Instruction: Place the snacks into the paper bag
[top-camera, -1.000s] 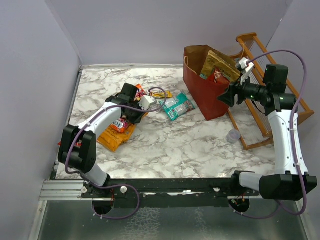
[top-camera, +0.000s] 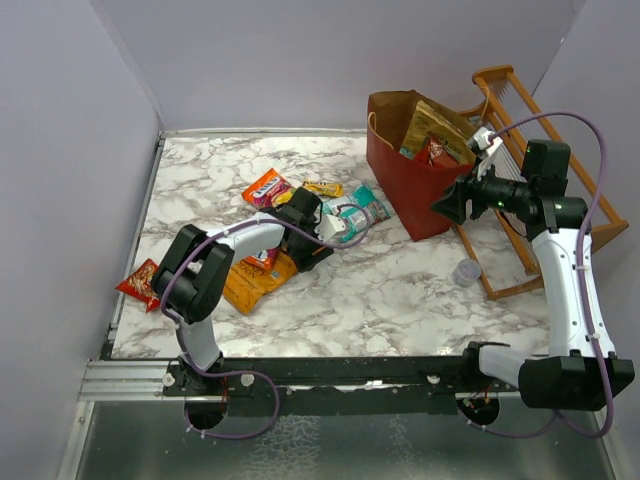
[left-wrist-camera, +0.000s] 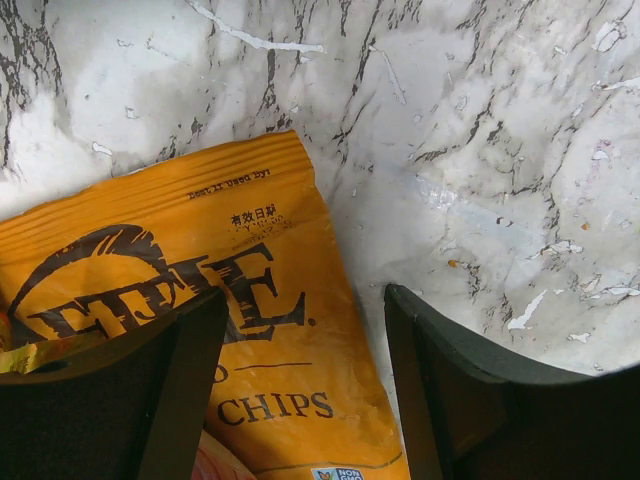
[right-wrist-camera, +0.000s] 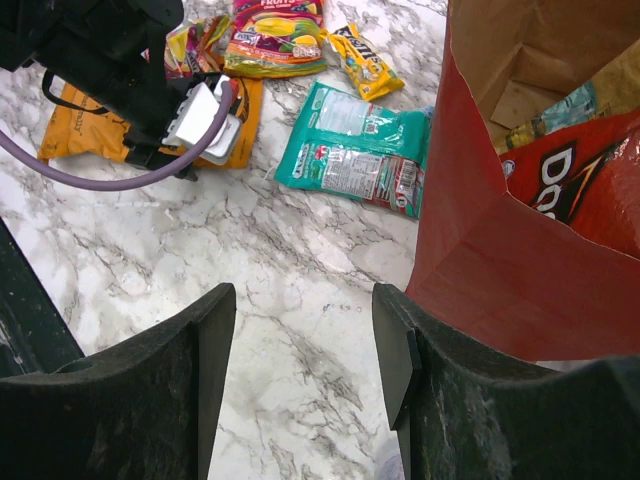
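Note:
My left gripper is open, low over the orange chips bag; its left finger overlies the bag, its right finger is beside the bag's edge. Near it lie a teal bag, a small yellow packet, a colourful fruit snack bag and a red packet at far left. The red-brown paper bag stands at back right, holding a yellow bag and a red Doritos bag. My right gripper hangs beside the paper bag with fingers apart and nothing between them.
A wooden rack leans behind the paper bag and right arm. A small clear cup stands on the table at right. The front middle of the marble table is clear.
My left gripper has moved rightward and toward the front over the chips bag, which has also shifted rightward. The right arm has shifted very slightly.

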